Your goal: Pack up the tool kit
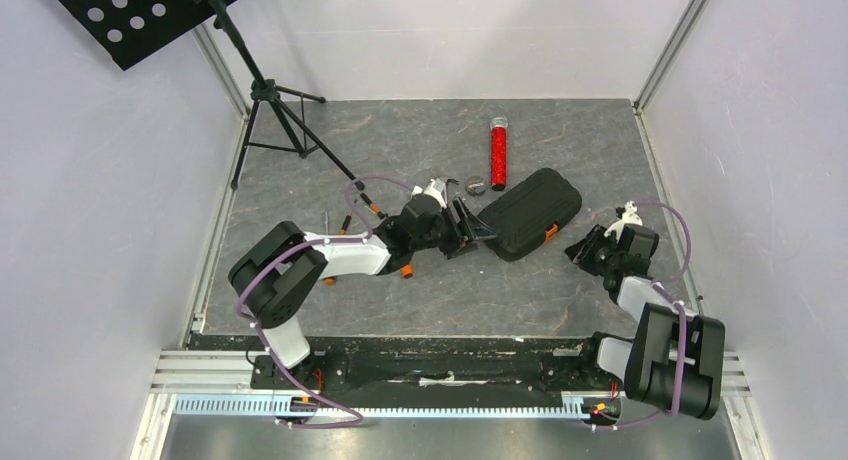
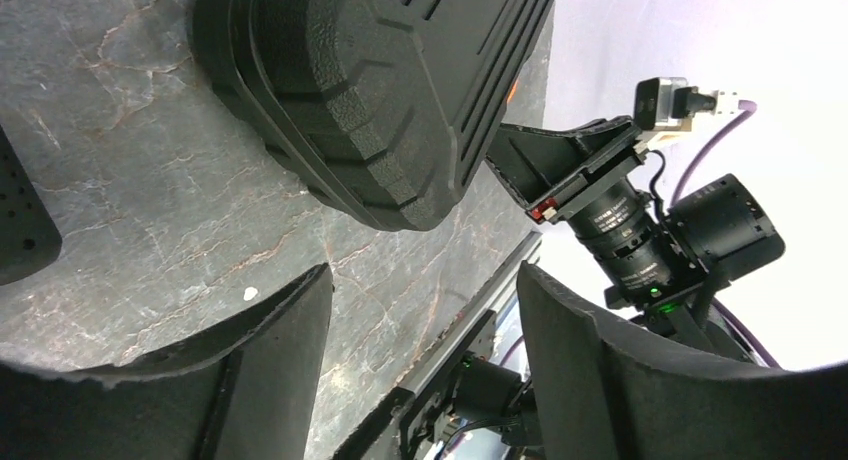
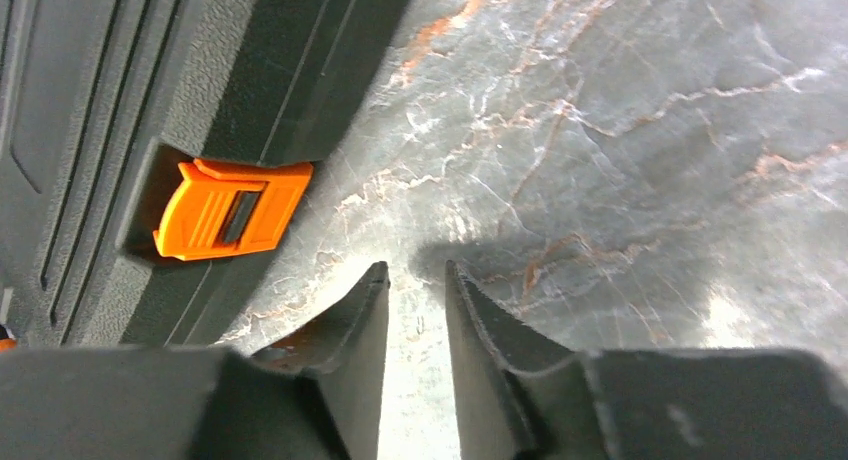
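A closed black tool case (image 1: 525,208) lies diagonally on the grey floor; one orange latch (image 3: 228,208) faces right. My left gripper (image 1: 475,230) is at the case's left end, fingers apart and nothing between them; in the left wrist view the case (image 2: 370,90) fills the upper middle. My right gripper (image 1: 575,250) stands just right of the case, fingers part open over bare floor, nothing between them. Screwdrivers (image 1: 407,271) with orange handles and a hammer (image 1: 450,183) lie partly hidden by the left arm.
A red tube (image 1: 498,155) and a small round tin (image 1: 475,186) lie behind the case. A black stand (image 1: 270,92) occupies the back left. Bare floor is at the back right and front middle.
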